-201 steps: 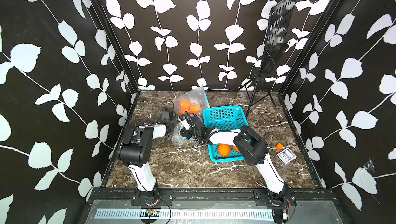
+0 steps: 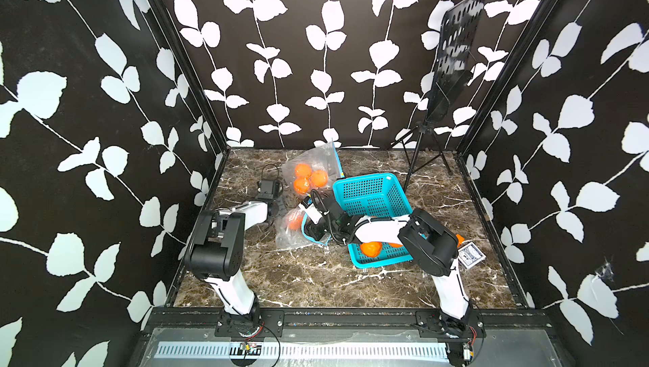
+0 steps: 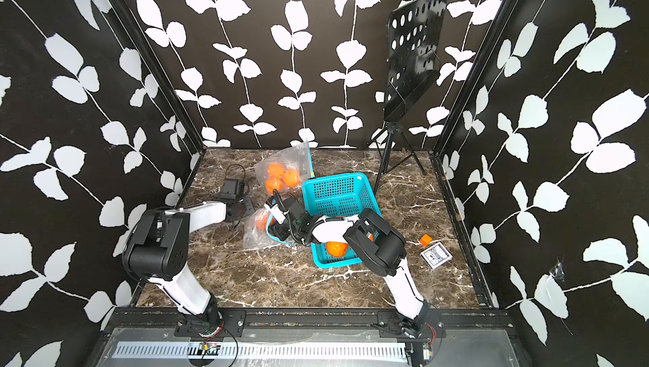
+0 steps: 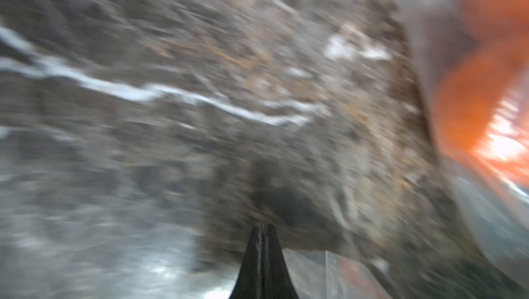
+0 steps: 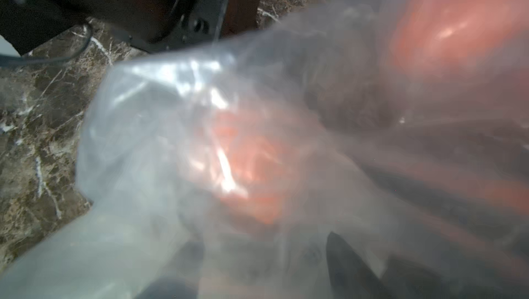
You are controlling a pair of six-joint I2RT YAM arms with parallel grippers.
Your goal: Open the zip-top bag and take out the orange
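Observation:
A clear bag with oranges (image 2: 303, 172) lies at the back middle. In front of it, a second clear zip bag (image 2: 289, 233) holds an orange-coloured shape, partly hidden by my right gripper. Seen through the filmy plastic in the right wrist view, my right fingers stand apart; I cannot tell whether film lies between them. The orange (image 5: 248, 164) shows blurred beyond them under the bag. My left gripper is shut, pointing at the table beside the bags, with clear plastic just at its right finger.
A teal basket (image 3: 338, 184) stands right of the bags with oranges (image 3: 336, 248) in its front part. An orange cube (image 3: 425, 239) and a card box (image 3: 436, 254) lie at the right. A tripod with a black panel stands at the back right; the front left table is clear.
My right gripper and the front bag have moved toward the front right. The basket has shifted slightly with them. The left arm has moved slightly.

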